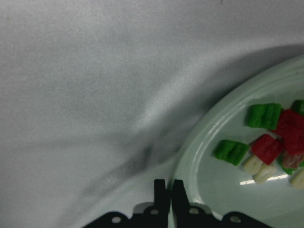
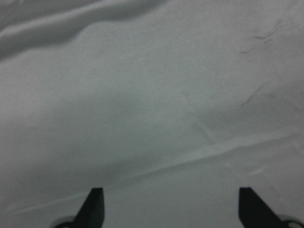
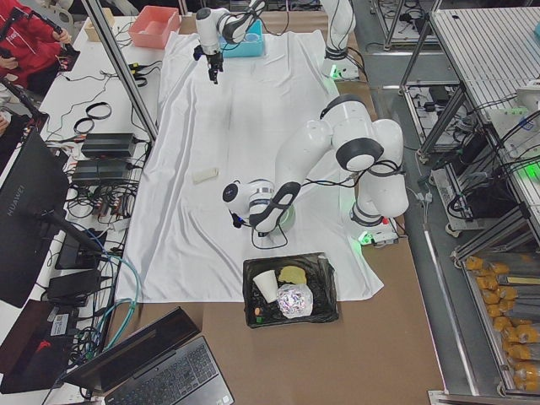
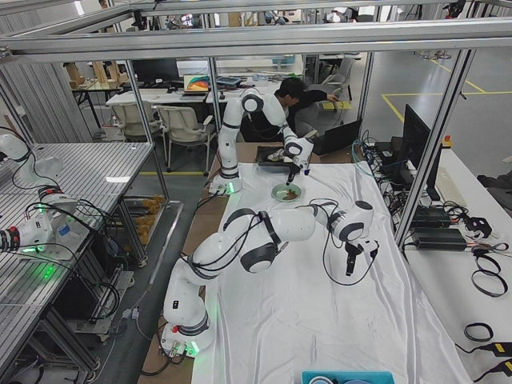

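A pale green plate (image 4: 286, 197) (image 1: 213, 185) holds red, green and cream pieces (image 1: 268, 147); the near arm mostly hides it in the camera left view. My left gripper is at the plate's rim, fingertips close together, apparently shut on the rim. My right gripper is open over bare white cloth, nothing between its fingers; in the camera right view it hangs above the cloth (image 4: 344, 320).
A black lined bin (image 3: 253, 314) with a cup, a foil item and a yellow item stands beside the plate. A blue bin (image 3: 245, 49) is at the opposite end. A pale bar (image 3: 205, 175) lies on the cloth. The cloth's middle is clear.
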